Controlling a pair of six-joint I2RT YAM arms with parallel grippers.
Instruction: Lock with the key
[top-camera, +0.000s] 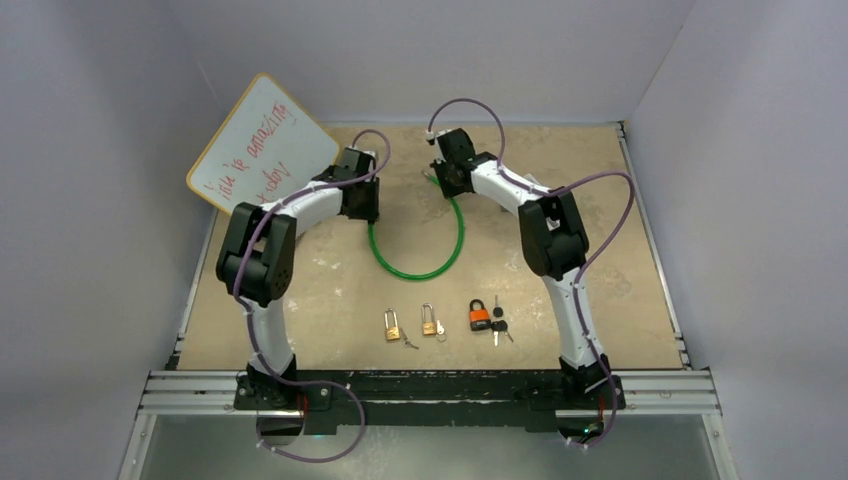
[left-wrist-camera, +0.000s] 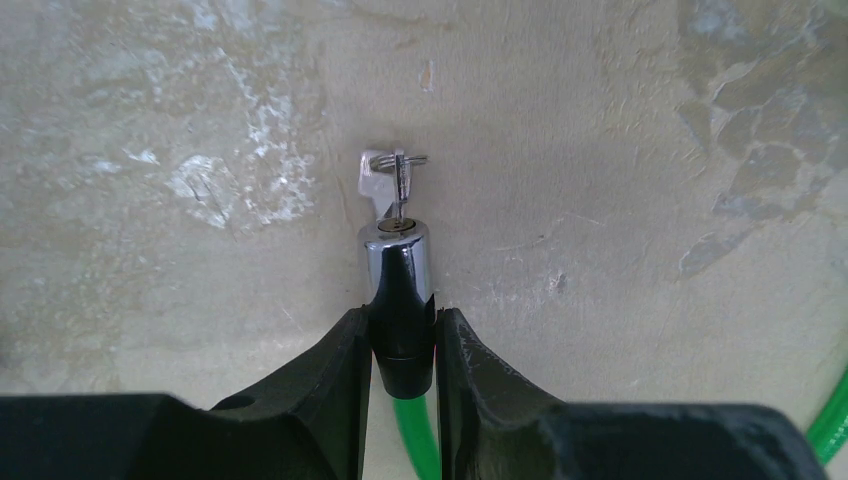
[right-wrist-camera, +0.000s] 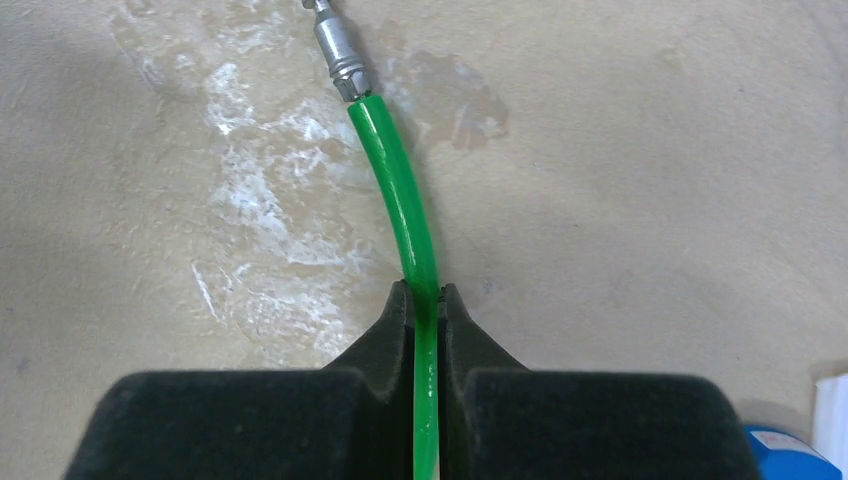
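The green cable lock forms a U on the table, its two ends apart. My left gripper is shut on the black and chrome lock head at one end. One key sits in the head's keyhole, and a second key hangs from the same ring. In the right wrist view, my right gripper is shut on the green cable just behind its other end. The metal pin points away beyond those fingers, its tip cut off by the frame's upper edge.
Two brass padlocks and an orange-black padlock lie with keys near the front edge. A whiteboard leans at the back left. A blue object lies right of my right gripper. Inside the cable loop, the table is bare.
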